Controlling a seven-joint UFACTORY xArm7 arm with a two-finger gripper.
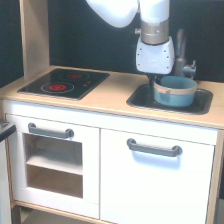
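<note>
A white robot arm comes down from the top to a gripper (158, 77) at the left rim of a teal pot (176, 94). The pot is held up over the dark sink (142, 97) at the right of the toy kitchen counter. The fingers are small and partly hidden, but they hold the pot.
A black stove top (63, 83) with red rings lies on the left of the wooden counter (110, 98). A tap (182, 52) stands behind the sink. Below are white cabinet doors and an oven-like compartment; a door stands open at the far left edge.
</note>
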